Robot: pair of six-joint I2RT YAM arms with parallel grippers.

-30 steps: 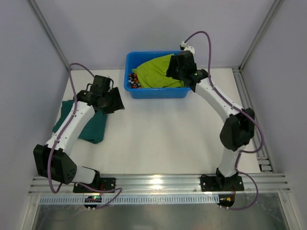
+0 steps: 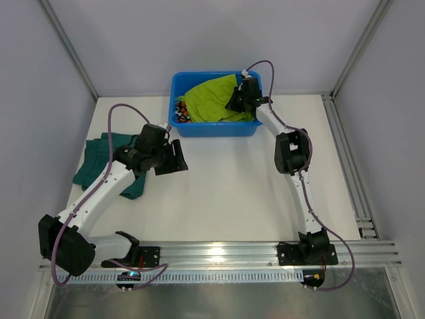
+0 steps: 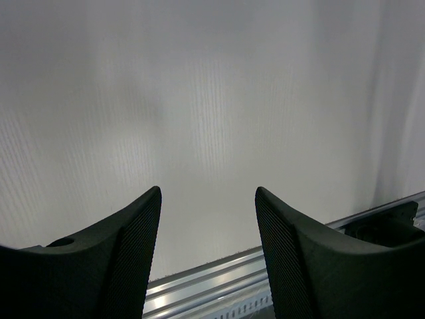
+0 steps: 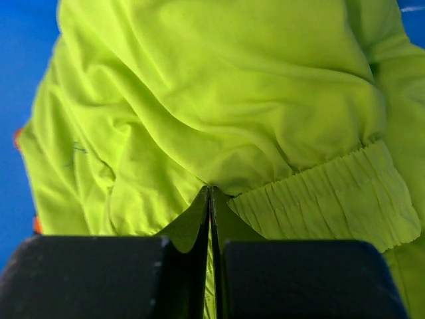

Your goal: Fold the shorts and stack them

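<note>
Bright yellow-green shorts [image 2: 209, 100] lie in a blue bin [image 2: 219, 129] at the back of the table. My right gripper is down on them, shut, pinching the fabric beside a gathered waistband [image 4: 319, 196]. Folded dark teal shorts [image 2: 89, 166] lie at the table's left, partly hidden by my left arm. My left gripper [image 2: 174, 156] hangs over the table to their right, open, with only bare table between its fingers in the left wrist view.
A small patterned red and dark pile [image 2: 182, 113] sits in the bin's left end. The middle and right front of the white table [image 2: 212, 193] are clear.
My right gripper has descended into the bin and shut on the yellow-green fabric. My left gripper has moved right and slightly toward the front, away from over the teal shorts.
</note>
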